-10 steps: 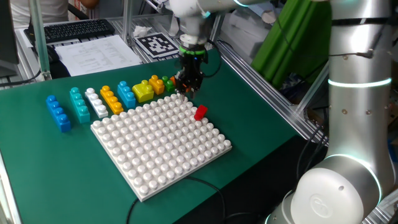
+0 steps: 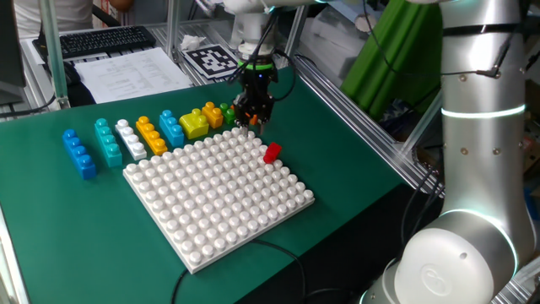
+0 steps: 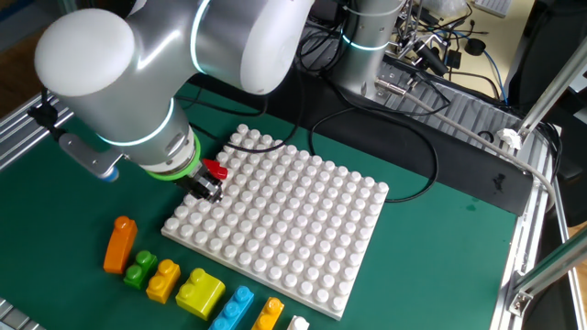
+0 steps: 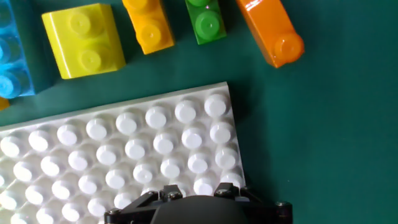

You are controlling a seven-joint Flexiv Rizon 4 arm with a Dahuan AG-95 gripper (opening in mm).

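My gripper (image 2: 253, 130) hangs over the far corner of the white studded baseplate (image 2: 215, 192), its two fingertips apart with nothing visible between them. In the wrist view the gripper shows only along the bottom edge. A small red brick (image 2: 272, 153) sits on the plate near its right edge; the arm partly covers this red brick (image 3: 215, 170) in the second exterior view. Beyond the plate, on the green table, lie an orange brick (image 4: 271, 31), a green one (image 4: 206, 22), a small yellow-orange one (image 4: 149, 28) and a wide yellow one (image 4: 84, 40).
The row continues left with a light blue brick (image 2: 171, 128), a long yellow-orange one (image 2: 151, 136), a white one (image 2: 130, 139), a teal one (image 2: 108, 143) and a blue one (image 2: 79, 154). Black cables (image 3: 431, 170) run beside the plate. Bare table (image 4: 336, 124) lies right of the plate in the wrist view.
Over the last second the arm has shifted slightly, and the gripper has moved a little left in exterior view 1. Since about a second ago it has moved slightly. The bricks have not moved.
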